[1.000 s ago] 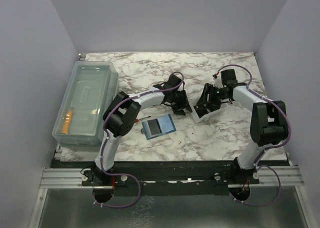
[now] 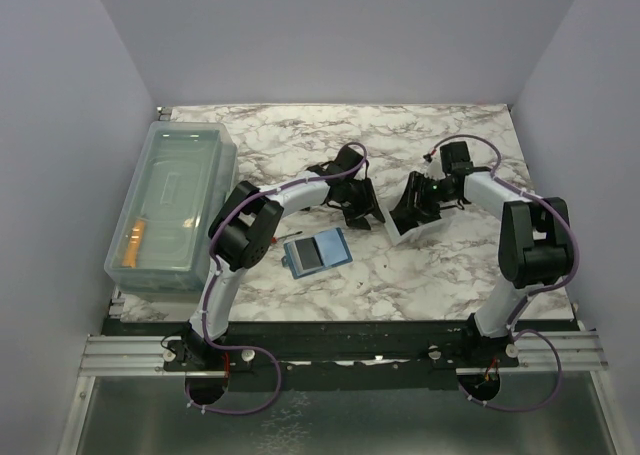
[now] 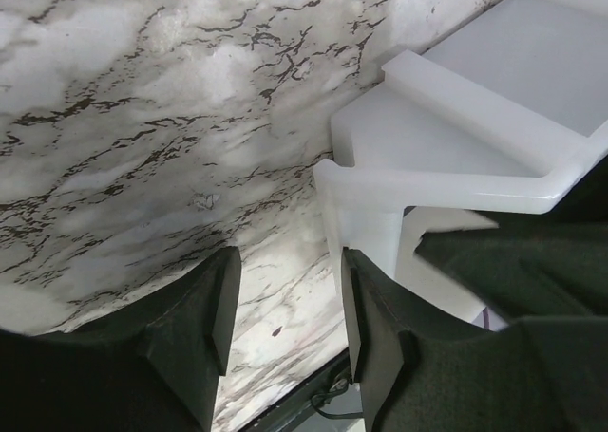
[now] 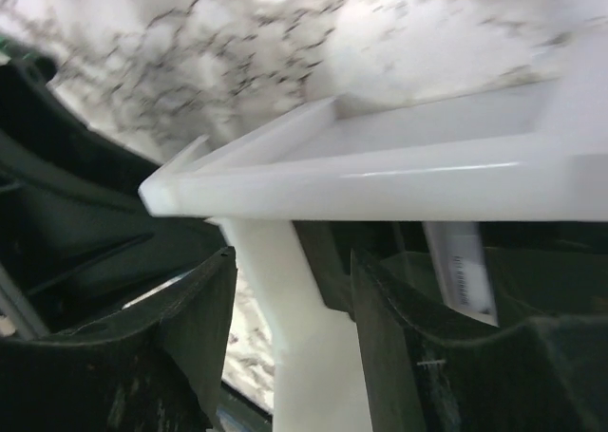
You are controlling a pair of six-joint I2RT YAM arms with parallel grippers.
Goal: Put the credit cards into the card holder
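My left gripper stands part open beside the white card holder (image 3: 475, 109), its fingertips at the holder's near edge in the left wrist view, nothing clearly between them. My right gripper hovers over the same holder, fingers apart, a white wall of it (image 4: 351, 185) and a dark interior with a pale strip showing behind them; whether it touches is unclear. In the top view, a blue-edged case (image 2: 328, 250) with dark and light blue panels lies left of the holder. I cannot tell which items are credit cards.
A large translucent lidded bin (image 2: 170, 195) fills the left side, with an orange object inside. A small red item lies near the case. The front-middle of the marble table (image 2: 420, 285) is clear.
My right gripper has shifted slightly down over the holder in the top view. The left arm and the case look unchanged.
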